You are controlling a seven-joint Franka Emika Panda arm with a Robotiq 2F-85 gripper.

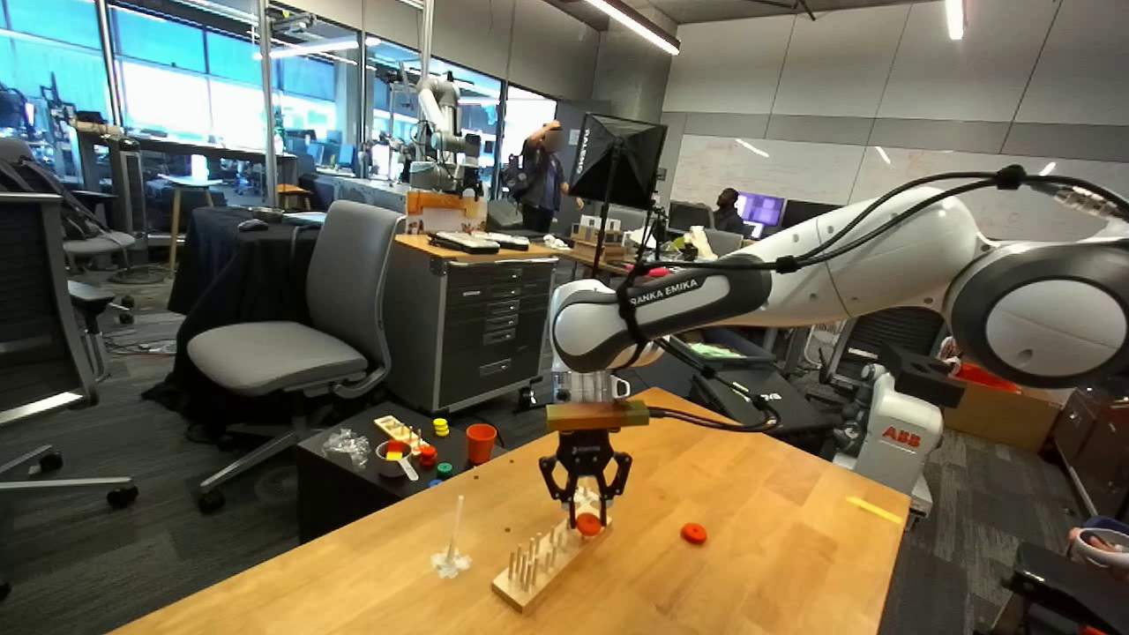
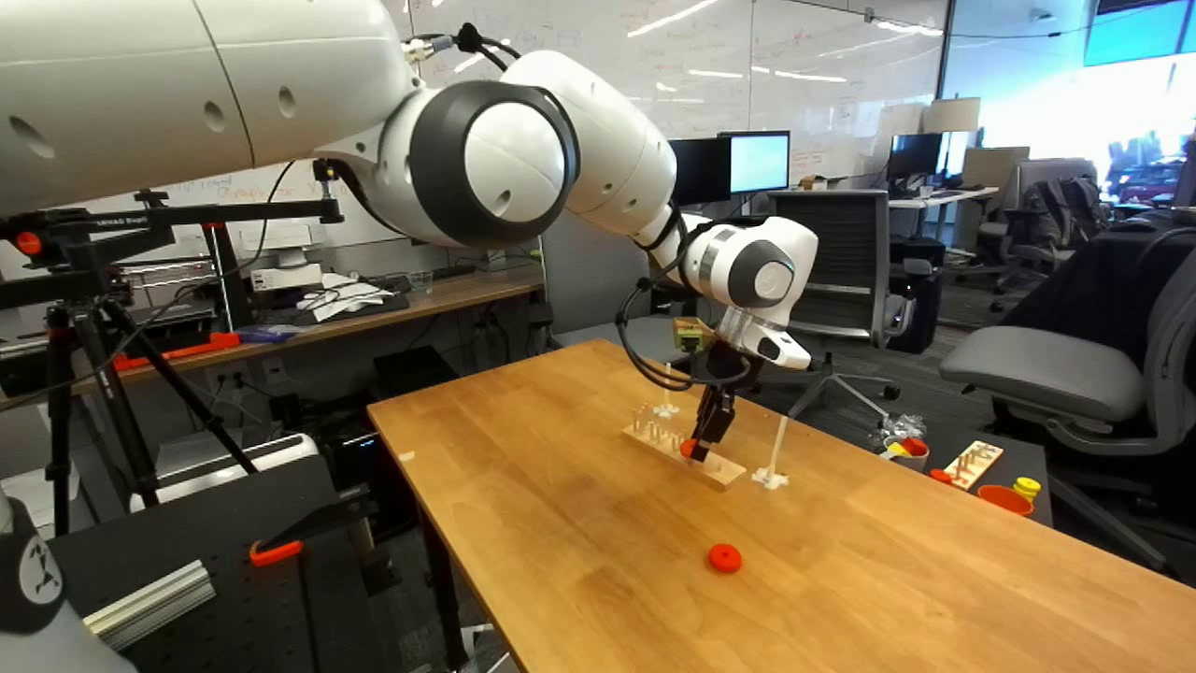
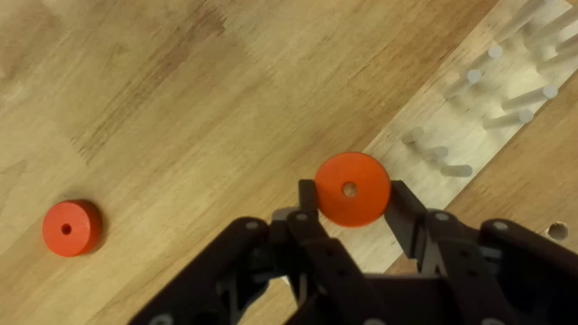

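Note:
Between the fingertips of my gripper is a round orange-red disc with a hole through its middle, and the fingers are shut on it. The disc is over one end of a pale wooden peg board, beside its group of three short pegs. Rows of taller pegs stand farther along the board. No peg shows clearly through the disc's hole, and the gap below it is hard to judge. A second orange-red disc lies on the bare table, also seen in exterior view 2 as a loose disc.
An upright white rod on a taped base stands beside the board, and another rod stands across from it. A low black table holds cups and coloured pieces. The wooden table is largely clear on the loose disc's side.

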